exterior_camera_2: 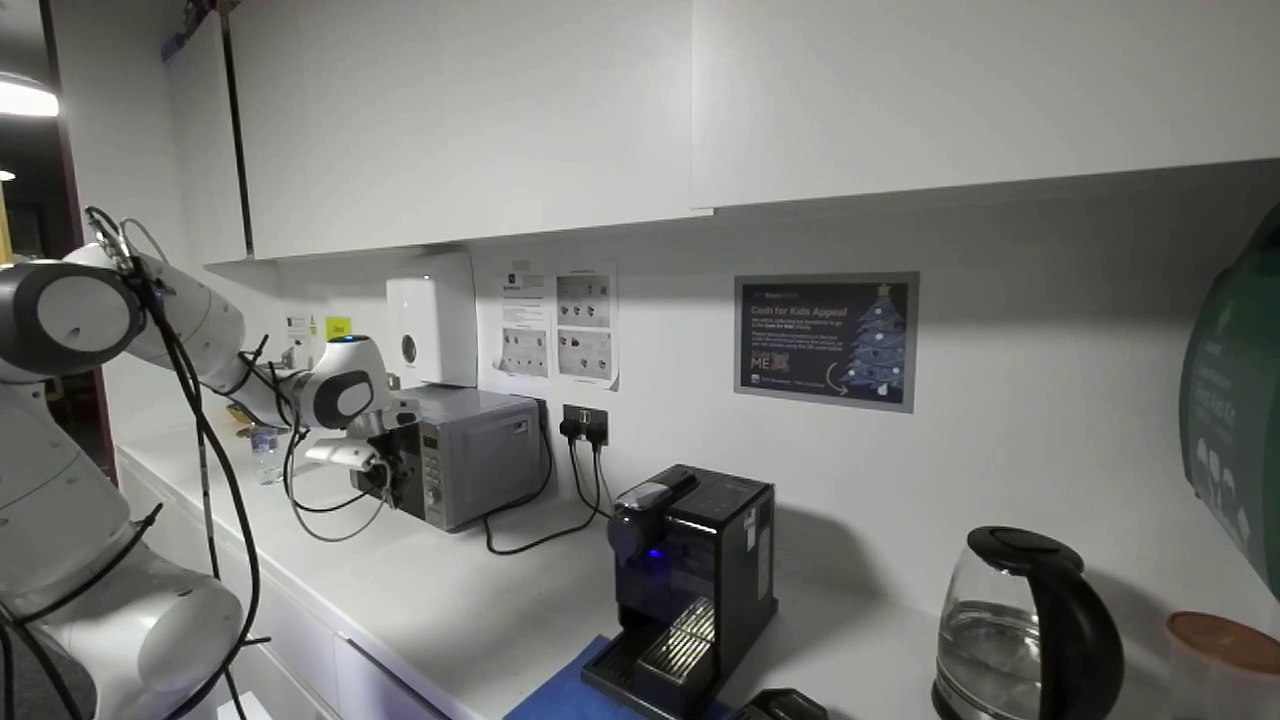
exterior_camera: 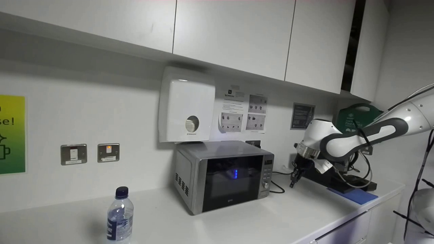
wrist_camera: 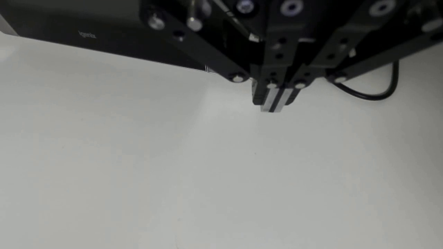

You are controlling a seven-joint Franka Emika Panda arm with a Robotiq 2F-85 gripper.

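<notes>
A silver microwave [exterior_camera: 234, 175] stands against the wall with its dark door closed and its control panel [exterior_camera: 267, 174] on the right side. My gripper [exterior_camera: 293, 183] hangs above the counter, to the right of the microwave and apart from it in the first exterior view. In the wrist view my gripper is shut, its pale fingertips together and nothing visible between them. The lower edge of the microwave door [wrist_camera: 104, 41] shows behind it. In the second exterior view the arm's hand overlaps the microwave [exterior_camera_2: 480, 450], hiding part of its front.
A water bottle [exterior_camera: 120, 217] stands at the counter's left. A black coffee machine [exterior_camera_2: 696, 576] on a blue mat [exterior_camera_2: 552, 696] and a glass kettle [exterior_camera_2: 1020, 624] stand at the other end. Bare counter [exterior_camera: 252, 221] lies before the microwave, and a power cable [wrist_camera: 373, 96] lies beside it.
</notes>
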